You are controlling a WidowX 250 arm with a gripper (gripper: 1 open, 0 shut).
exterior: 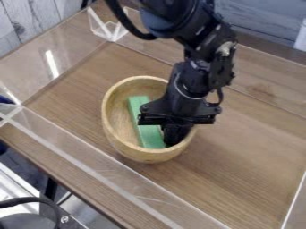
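Note:
A light wooden bowl [120, 134] stands on the wooden table, with a green block [149, 134] lying inside it. My black gripper [174, 131] reaches down into the right part of the bowl, over the block's right side. Its fingertips are dark and partly hidden there, and I cannot make out anything held between them.
The wooden table [239, 161] is clear to the right and front. Clear plastic strips run along the left edge. A small clear holder [106, 27] stands at the back left. A black cable lies at the bottom left.

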